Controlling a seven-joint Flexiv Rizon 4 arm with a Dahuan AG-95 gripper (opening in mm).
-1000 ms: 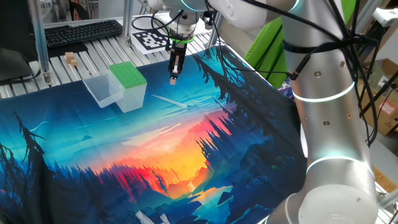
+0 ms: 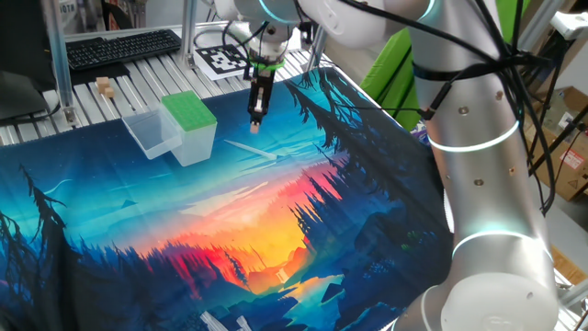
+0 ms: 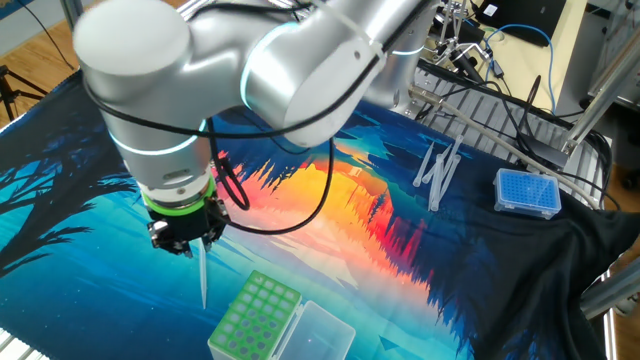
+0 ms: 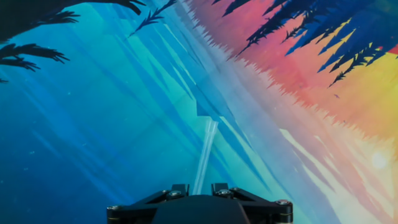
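My gripper hangs over the blue part of the printed cloth, its fingertips apart with no object visible gripped between them. Below it lies a slim, translucent tube-like piece, its near end hidden behind the gripper in the wrist view. The same piece rests on the cloth just below the gripper in exterior view 1. A clear box with a green perforated rack stands beside it, its clear lid swung open. In exterior view 2, the gripper is partly blurred.
Several similar pale pieces lie together farther along the cloth. A closed box with a blue rack sits near the dark cloth edge. Small wooden blocks and a keyboard are behind the cloth. The cloth's middle is clear.
My gripper has come down slightly toward the cloth, and the cables by the wrist have shifted. The box and the thin piece have stayed put.
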